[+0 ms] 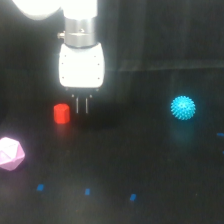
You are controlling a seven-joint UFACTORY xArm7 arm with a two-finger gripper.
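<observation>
Near the left of the camera view, a small red block (61, 113) with a roundish shape rests on the black table. My white-bodied gripper (81, 105) hangs just to its right, pointing down. Its two thin fingers stand apart, and the dark gap between them is empty. Apart from the gripper, a light-blue spiky ball (182, 108) lies over on the right. Close to the left edge sits a pink faceted ball (10, 153).
Several small blue marks, one of them a blue spot (133, 197), dot the near part of the black surface. Between the gripper and the spiky ball the table (130, 125) is bare.
</observation>
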